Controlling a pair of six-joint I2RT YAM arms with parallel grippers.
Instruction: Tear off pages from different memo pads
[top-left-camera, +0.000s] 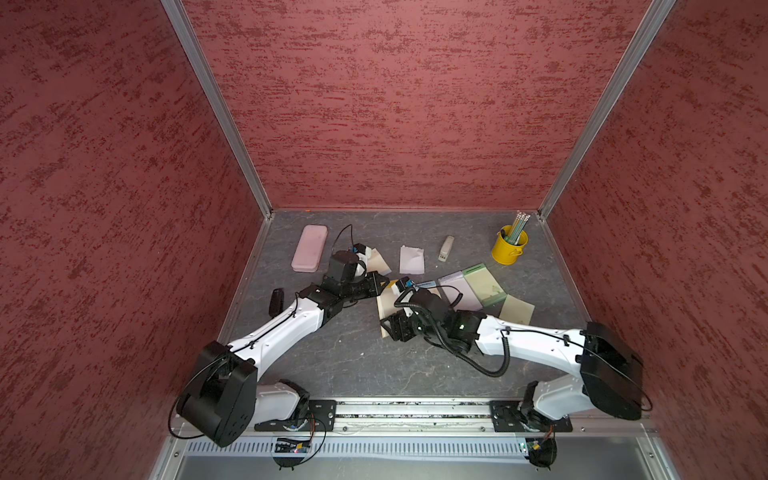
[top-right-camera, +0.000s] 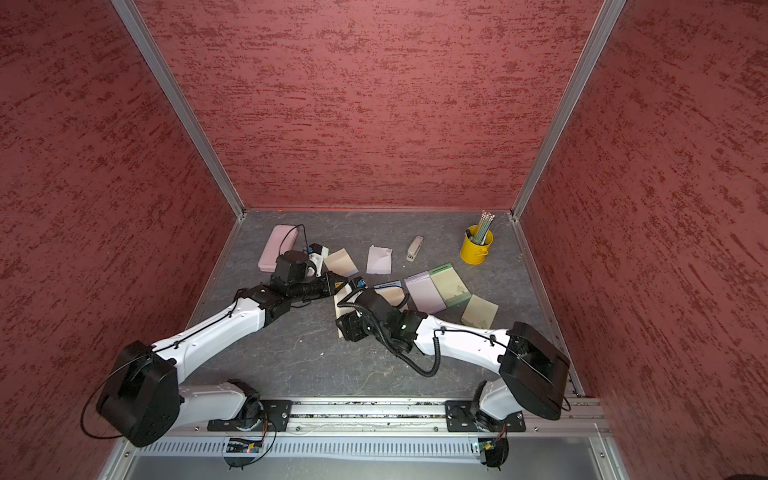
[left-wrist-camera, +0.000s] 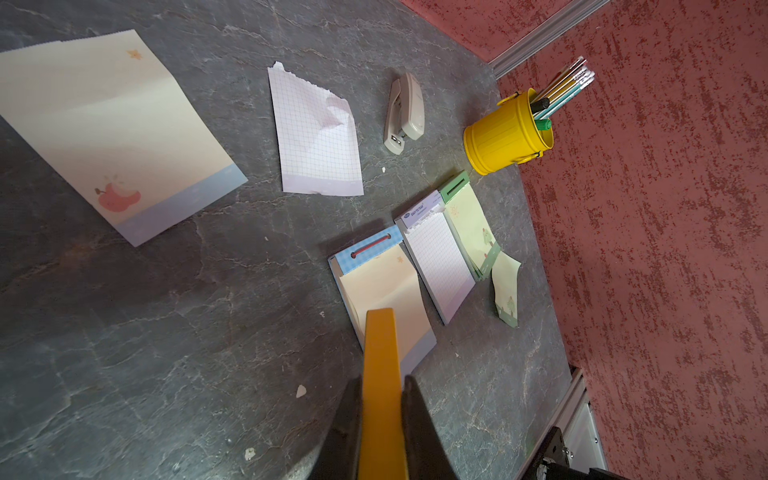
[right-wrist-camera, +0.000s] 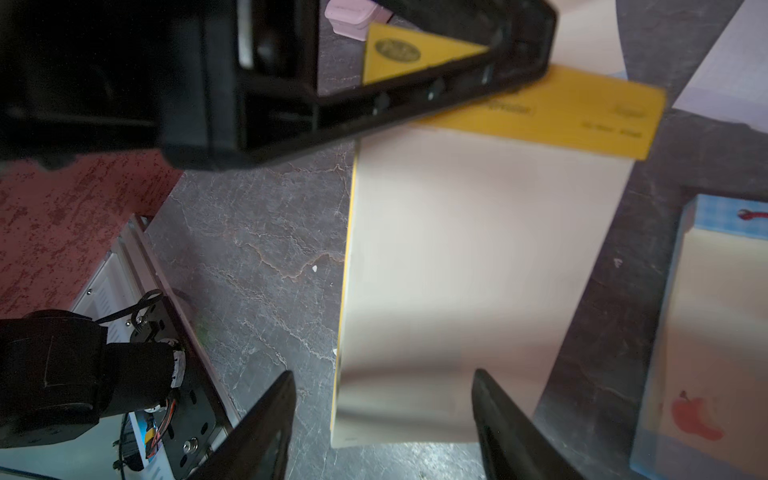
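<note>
A memo pad with a yellow binding (right-wrist-camera: 592, 112) and blank white pages (right-wrist-camera: 472, 256) hangs above the table. My left gripper is shut on that binding; in the left wrist view the pad shows edge-on as a yellow strip (left-wrist-camera: 381, 352). Close to the pad's lower end, my right gripper stands open, one finger (right-wrist-camera: 268, 428) to the left of the pad and the other overlapping its lower right in view. Whether it touches the pages I cannot tell. On the table lie a blue-topped pad (left-wrist-camera: 388, 280), a purple-topped pad (left-wrist-camera: 438, 260) and a green-topped pad (left-wrist-camera: 470, 220).
Loose sheets lie about: cream (left-wrist-camera: 112, 128), squared white (left-wrist-camera: 314, 132) and pale green (left-wrist-camera: 505, 284). Behind are a stapler (left-wrist-camera: 405, 112), a yellow bucket of pencils (left-wrist-camera: 504, 136) and a pink case (top-left-camera: 309, 248). The table's front is clear.
</note>
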